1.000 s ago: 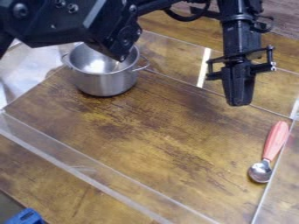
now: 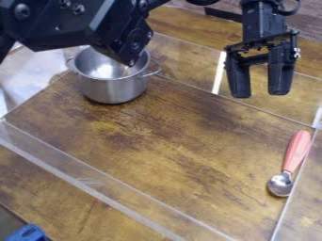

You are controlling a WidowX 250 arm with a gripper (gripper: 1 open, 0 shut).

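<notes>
My gripper [image 2: 262, 79] hangs open in the upper right of the camera view, its two black fingers apart with nothing between them. Below it at the right lies an ice-cream scoop [image 2: 295, 154] with a pink handle and a metal head. A steel pot [image 2: 113, 87] with side handles stands at the upper left, partly behind the dark arm.
The wooden table [image 2: 138, 160] is clear through the middle. Transparent strips run along its edges and across the back. A blue object [image 2: 28, 233] shows at the bottom left corner.
My gripper has opened, its fingers spreading apart, and it has risen slightly. The pot and scoop have not moved.
</notes>
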